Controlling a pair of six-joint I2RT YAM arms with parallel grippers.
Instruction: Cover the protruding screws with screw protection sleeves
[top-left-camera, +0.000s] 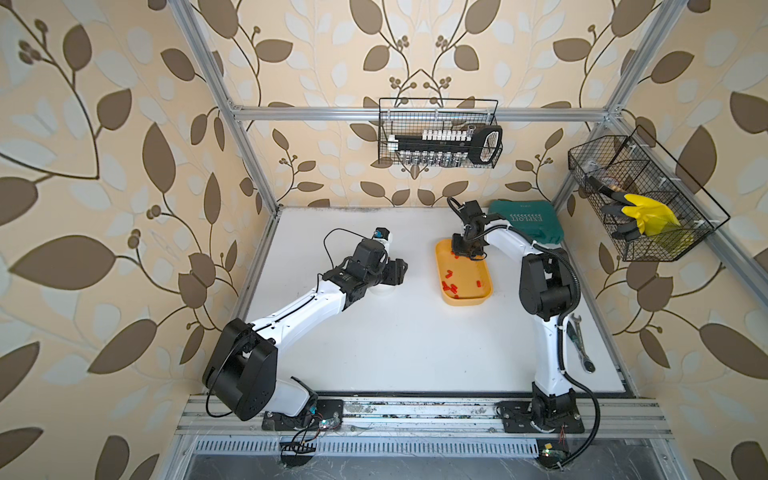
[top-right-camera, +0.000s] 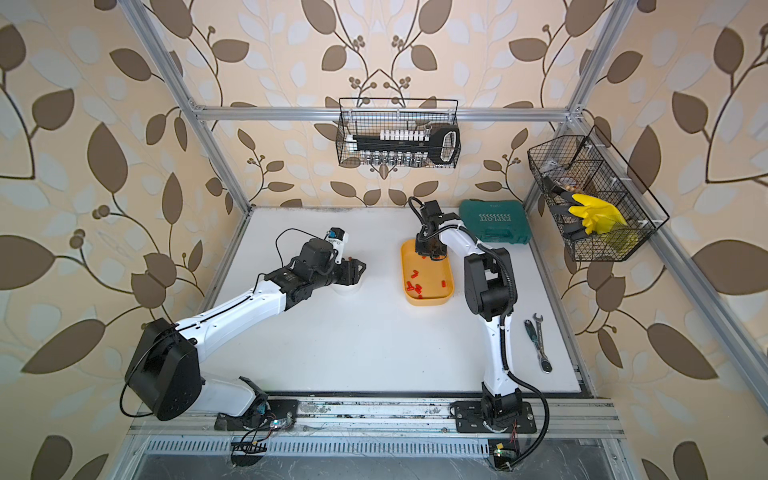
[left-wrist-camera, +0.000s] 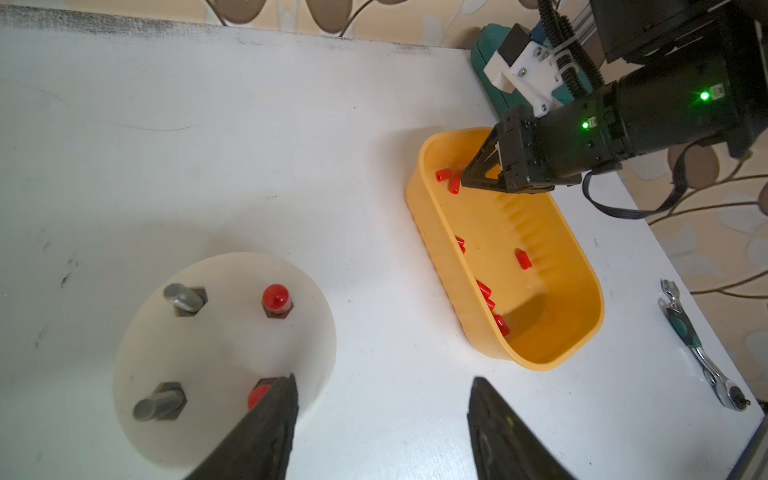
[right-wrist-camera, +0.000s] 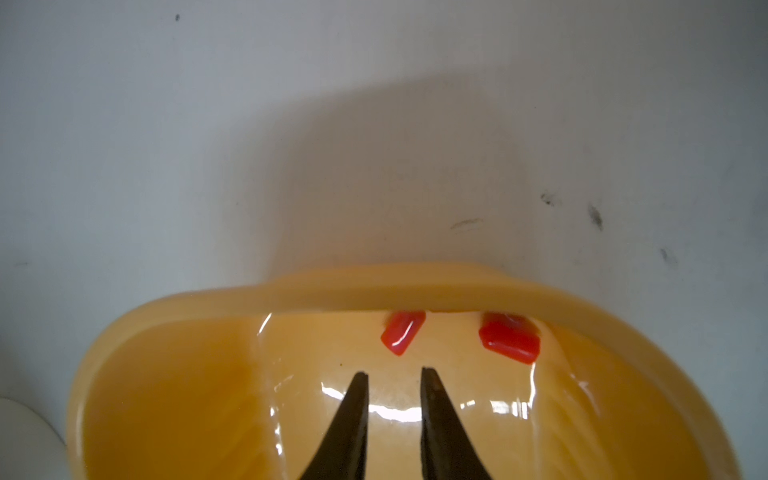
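In the left wrist view a round white base (left-wrist-camera: 214, 344) carries bolts. Its two left ones, a far bare screw (left-wrist-camera: 184, 298) and a near bare screw (left-wrist-camera: 157, 404), show grey metal. On the right side, a far red sleeve (left-wrist-camera: 276, 297) and a near red sleeve (left-wrist-camera: 259, 394) cover the bolts, the near one partly behind a finger. My left gripper is open by the base, empty. Over the far end of the orange tray (right-wrist-camera: 344, 300), my right gripper is shut, nothing held in its narrow gap. Ahead lie a loose sleeve (right-wrist-camera: 402, 333) and another sleeve (right-wrist-camera: 509, 338).
Several more red sleeves lie in the tray, including a lone sleeve (left-wrist-camera: 524, 259). A green case (top-left-camera: 524, 221) stands behind the right arm. Wrenches (top-right-camera: 539, 342) rest near the right edge. The front middle of the table is clear.
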